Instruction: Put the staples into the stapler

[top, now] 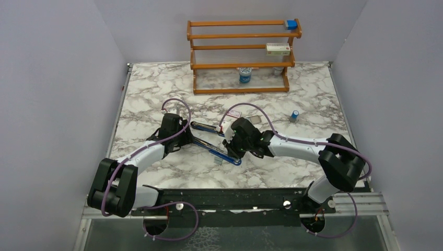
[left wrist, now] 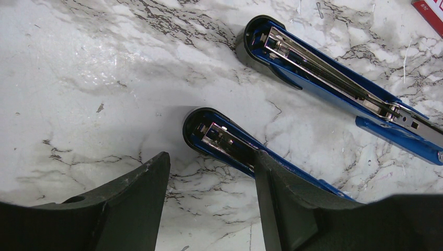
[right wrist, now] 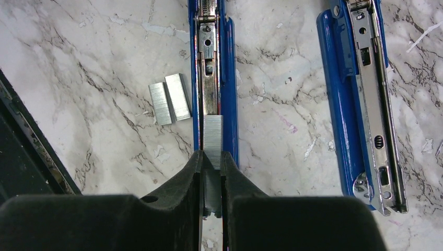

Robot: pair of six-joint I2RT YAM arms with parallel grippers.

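The nearer blue stapler (top: 200, 143) lies opened out flat, its metal channel (right wrist: 210, 89) facing up. My right gripper is shut on a silver staple strip (right wrist: 212, 130), which lines up lengthwise over the near end of that channel. Whether the strip touches the rail or hovers just above is unclear. At the stapler's other end (left wrist: 205, 130), my left gripper is part open, nothing gripped between its fingers; its right finger (left wrist: 277, 183) overlaps the stapler body. Two loose staple strips (right wrist: 170, 99) lie beside the stapler.
A second opened blue stapler (left wrist: 324, 78) lies parallel, farther back. Behind it are a red-and-white box (top: 233, 113) and a small grey block (top: 255, 120). A blue-capped item (top: 294, 114) stands to the right. The wooden rack (top: 240, 91) occupies the back; the table's left side is clear.
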